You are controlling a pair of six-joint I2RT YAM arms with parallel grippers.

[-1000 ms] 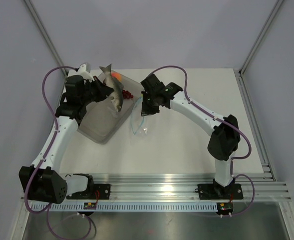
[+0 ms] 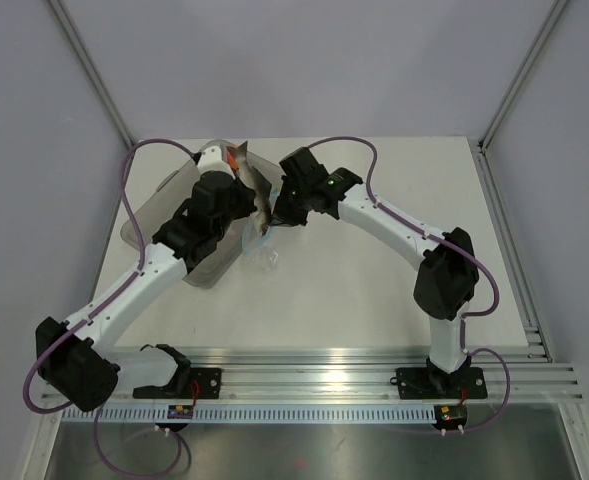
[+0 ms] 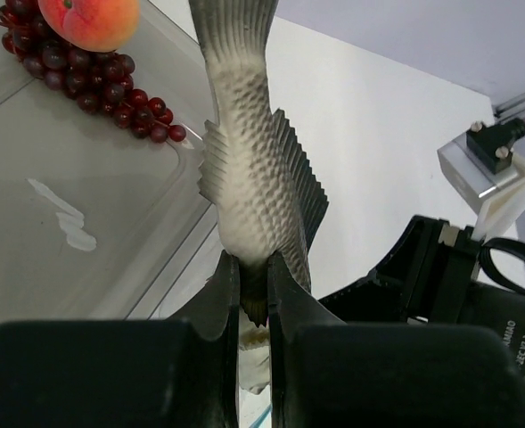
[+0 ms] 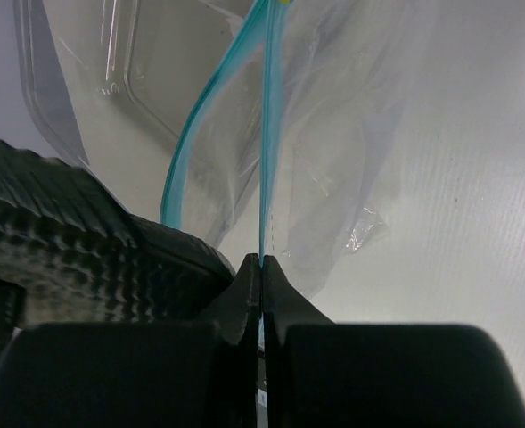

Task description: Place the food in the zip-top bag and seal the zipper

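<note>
A silver fish (image 3: pixel 253 178), tail up, hangs in my left gripper, which is shut on it; from above the fish (image 2: pixel 256 185) is over the bag's mouth, close beside my right gripper (image 2: pixel 276 215). In the right wrist view my right gripper is shut on the blue zipper edge of the clear zip bag (image 4: pixel 333 178), whose mouth is parted. The bag's lower part rests crumpled at the table. Whether the fish's lower end is inside the bag is unclear.
A clear tray (image 3: pixel 75 250) holds a peach (image 3: pixel 88 20) and red grapes (image 3: pixel 110 94) at the left back. The table's right half (image 2: pixel 434 170) is bare.
My left gripper has carried the fish rightward to the bag beside my right gripper. The right gripper and bag have shifted slightly left.
</note>
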